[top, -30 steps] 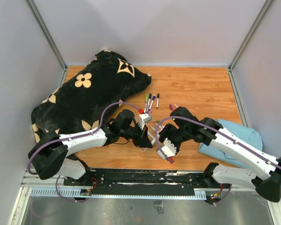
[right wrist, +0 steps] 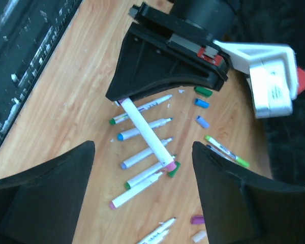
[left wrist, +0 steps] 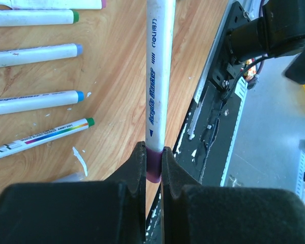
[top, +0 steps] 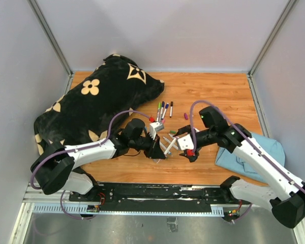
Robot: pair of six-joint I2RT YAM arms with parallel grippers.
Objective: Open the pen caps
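A white acrylic marker with a purple end (left wrist: 157,91) is held in my left gripper, shut on that end; the marker points up and away from the fingers. In the right wrist view it slants down to a pink tip, between and beyond the fingers of my right gripper, which stand apart with nothing gripped. In the top view my right gripper (top: 185,145) is just right of the held marker. Several markers (left wrist: 33,56) lie below on the wood, with loose caps (right wrist: 201,102) beside some.
A dark patterned cushion (top: 91,101) fills the back left. A blue cloth (top: 249,157) lies at the right. Upright pens (top: 165,109) lie in a row toward the back. The wooden table (top: 218,86) is clear at the back right.
My right arm has moved a little back and right, its gripper turned differently. The left arm looks unchanged.
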